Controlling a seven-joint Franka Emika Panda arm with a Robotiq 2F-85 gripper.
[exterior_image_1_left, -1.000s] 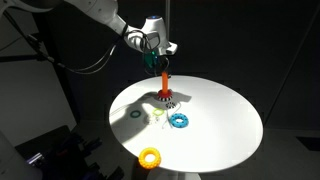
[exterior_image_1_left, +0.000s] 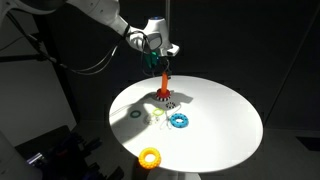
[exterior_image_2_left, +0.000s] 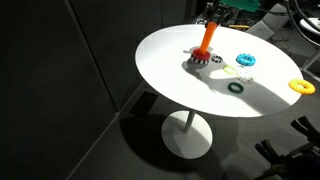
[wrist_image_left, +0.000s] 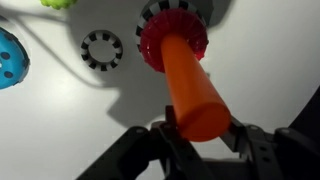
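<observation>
An orange post (exterior_image_1_left: 164, 84) stands at the table's far side, with a red ring (wrist_image_left: 153, 50) around its lower part. Beneath that lies a black-and-white striped ring (wrist_image_left: 151, 14). In exterior view 2 the post (exterior_image_2_left: 208, 39) leans slightly. My gripper is shut on the post's upper end, which fills the space between its dark fingers in the wrist view. From exterior view 1, the gripper (exterior_image_1_left: 164, 73) points down over the post.
Several loose rings lie on the round white table (exterior_image_1_left: 220, 115), among them a blue ring (exterior_image_1_left: 179, 120), a small striped ring (wrist_image_left: 101, 49) and a dark green ring (exterior_image_1_left: 135, 114). A yellow ring (exterior_image_1_left: 149, 158) is at the near edge. The table's right side is clear.
The arm's wrist has shifted slightly, and the post's top leans a little more. The loose rings have stayed where they were.
</observation>
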